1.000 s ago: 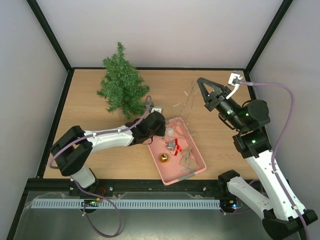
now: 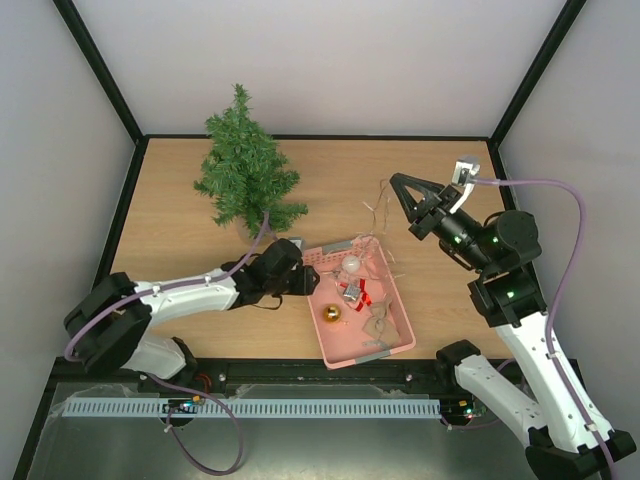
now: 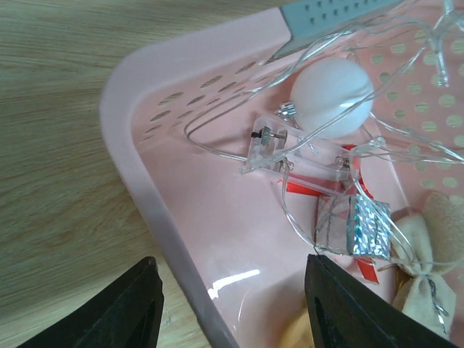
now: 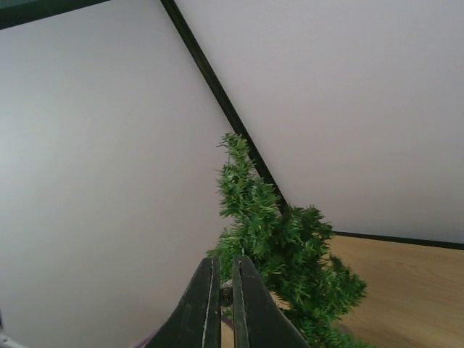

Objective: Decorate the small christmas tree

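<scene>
The green tree (image 2: 245, 170) stands at the back left, also in the right wrist view (image 4: 283, 268). The pink basket (image 2: 365, 335) holds a white ball (image 3: 330, 98), a gold ball (image 2: 331, 313), a foil-wrapped box (image 3: 366, 228), a red ribbon, beige sacks (image 3: 413, 246) and clear light wire. My left gripper is open over the basket's left rim, with nothing between its fingers. My right gripper is shut and raised at the right, toward the tree; in the top view fine wire hangs near it, and I cannot tell if it is held.
The wooden table (image 2: 170, 250) is bare around the tree and right of the basket. Walls and black frame bars enclose the back and sides. Purple hoses run along both arms.
My left gripper has shifted about the basket's upper left, ending at its left rim. The right arm has moved slightly.
</scene>
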